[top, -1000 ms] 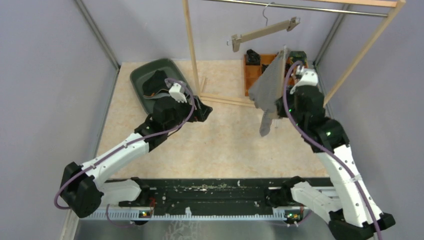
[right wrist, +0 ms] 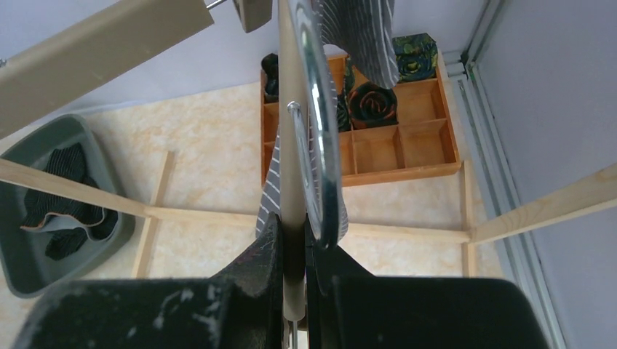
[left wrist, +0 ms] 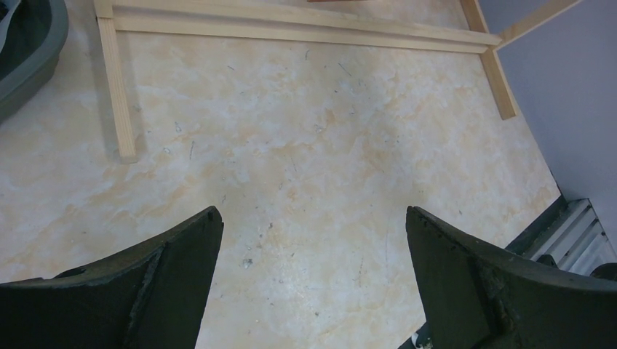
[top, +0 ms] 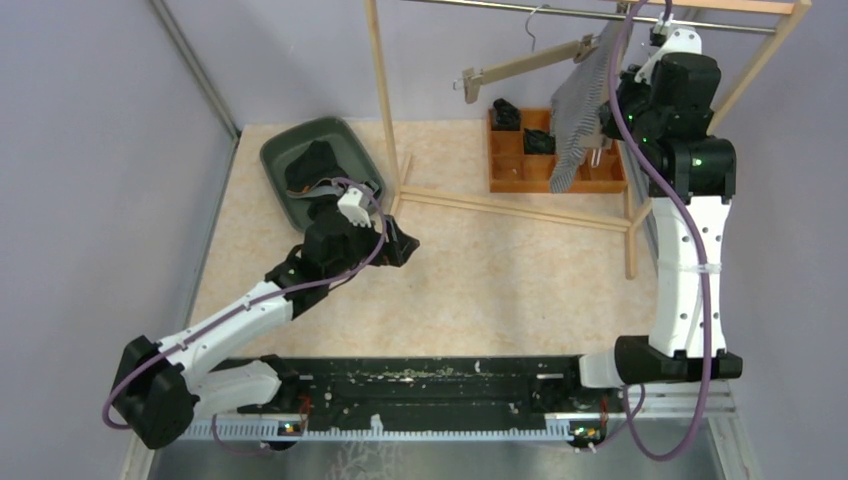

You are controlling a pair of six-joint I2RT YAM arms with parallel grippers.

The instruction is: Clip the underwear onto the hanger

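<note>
Clasped in my right gripper is a beige hanger [right wrist: 292, 156], its bar running upright between the black fingers and its metal hook looming close to the camera. Grey striped underwear [top: 582, 105] hangs from this hanger; parts of the striped cloth [right wrist: 364, 36] show behind it in the right wrist view. The clips are mostly hidden, so how they grip the cloth cannot be told. In the top view this arm reaches up near the metal rail [top: 590, 14]. My left gripper stands open and empty over the bare floor, right of the green basin.
An empty beige hanger [top: 525, 67] hangs from the rail, left of the held one. Wooden rack legs [top: 384, 100] frame the area. A compartmented wooden box [top: 507, 170] holds dark rolled items. Dark clothes lie in the green basin [top: 352, 145]. The floor's middle is clear.
My right arm has carried the hanger and underwear up and right toward the rail, the cloth now covering part of the box. The left arm shifted slightly.
</note>
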